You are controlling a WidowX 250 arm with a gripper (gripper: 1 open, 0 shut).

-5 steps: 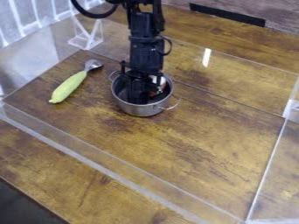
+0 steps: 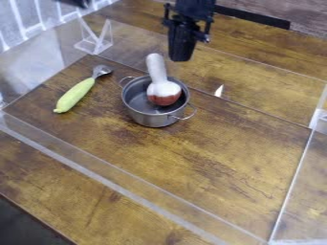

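Observation:
My black gripper (image 2: 182, 40) hangs blurred at the top centre, above and behind the pot, apart from what lies in it; whether the gripper is open or shut is hard to make out. A steel pot (image 2: 138, 110) with two handles holds a white and red object (image 2: 163, 92) with a pale shaft leaning up against the rim. A yellow-green corn cob (image 2: 73, 96) lies to the left, with a metal spoon (image 2: 99, 72) beside it.
Clear low panels surround the wooden table (image 2: 192, 182). A small white pointed item (image 2: 219, 92) stands right of the pot. The front and right of the table are free.
My gripper has risen out of the pot toward the top of the view, leaving the white and red object in the pot with its pale shaft showing.

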